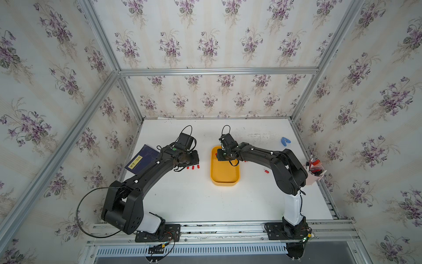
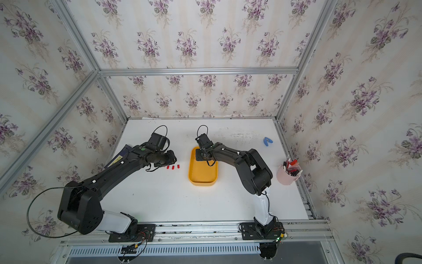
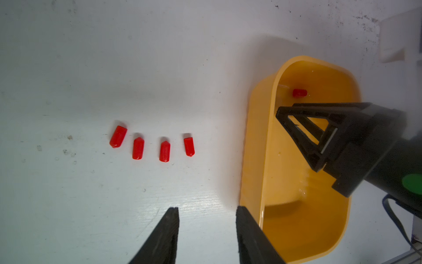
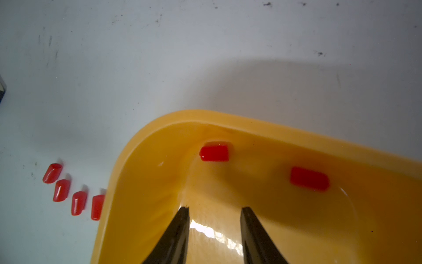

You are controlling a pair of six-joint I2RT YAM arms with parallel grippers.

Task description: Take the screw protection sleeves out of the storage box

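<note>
Two red sleeves lie inside the yellow storage box (image 1: 225, 183), close to its far wall: the left sleeve (image 4: 214, 153) near the corner, the right sleeve (image 4: 309, 178) further along. My right gripper is over the box's far part, open and with nothing between its fingers; both sleeves are ahead of its tips. My left gripper is left of the box, above the table, its fingers apart and empty. Several red sleeves stand in a loose row on the table left of the box, among them one sleeve (image 3: 189, 146) nearest its wall.
Another red sleeve (image 1: 266, 171) lies on the table to the right of the box. A blue object (image 1: 285, 141) is at the far right, and a pink cup (image 2: 288, 176) of tools stands at the right edge. A dark blue case (image 1: 142, 158) lies at the left. The front table is clear.
</note>
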